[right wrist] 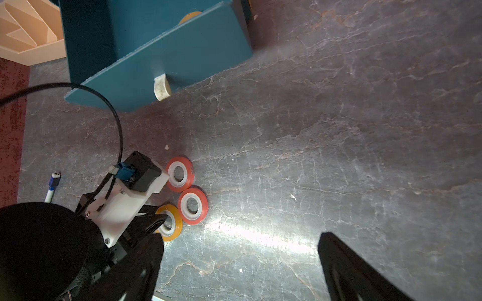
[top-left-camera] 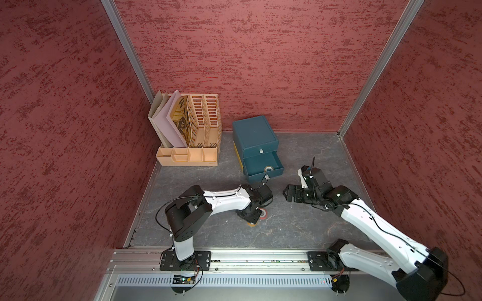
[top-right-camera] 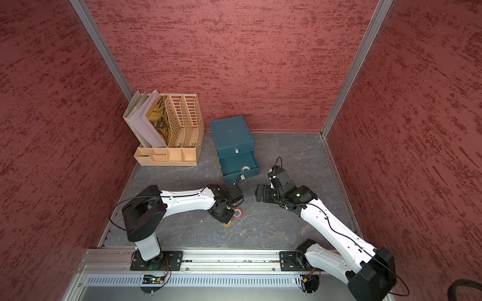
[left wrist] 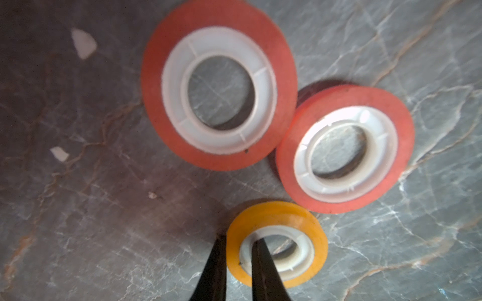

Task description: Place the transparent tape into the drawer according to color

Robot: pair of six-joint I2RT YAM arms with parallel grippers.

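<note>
A yellow tape roll (left wrist: 304, 220) lies flat on the table in the left wrist view. My left gripper is part open over its left rim, one fingertip in the hole and the other just outside; contact cannot be told. Two red tape rolls, one larger-looking (left wrist: 175, 145) and one to its right (left wrist: 391, 165), lie beside it. The teal drawer (right wrist: 200, 52) is pulled out, with a yellow-edged roll (right wrist: 190, 16) inside. To the right, above bare table, my right gripper stands wide open and empty.
The teal cabinet (top-left-camera: 254, 131) stands behind the open drawer. A wooden organizer (top-left-camera: 188, 156) with folders is at the back left. A marker (right wrist: 52, 185) lies on the table. Free room spreads to the right of the rolls.
</note>
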